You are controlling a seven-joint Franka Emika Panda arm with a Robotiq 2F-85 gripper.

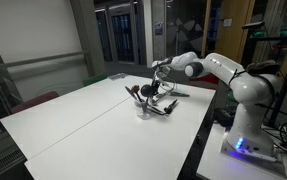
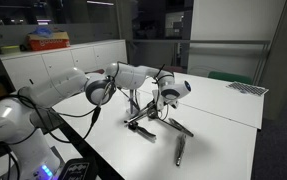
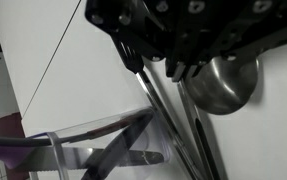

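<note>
My gripper is at the top of the wrist view, its dark fingers shut. Nothing clearly shows between them. A shiny metal ladle (image 3: 226,86) has its bowl just right of the fingertips, and long thin handles run down below them. Whether the fingers touch any handle cannot be told. Lower left is a clear container (image 3: 165,138) with a purple-handled knife (image 3: 71,157) and a dark utensil in it. From the first exterior view, the gripper (image 1: 157,82) hangs low over the table's far part, just behind the container (image 1: 143,108) of utensils.
Several long utensils lie on the white table around the gripper, among them a dark-handled one (image 2: 180,151) near the front in the second exterior view. Much of the white table (image 1: 73,125) is bare on the left of the first exterior view.
</note>
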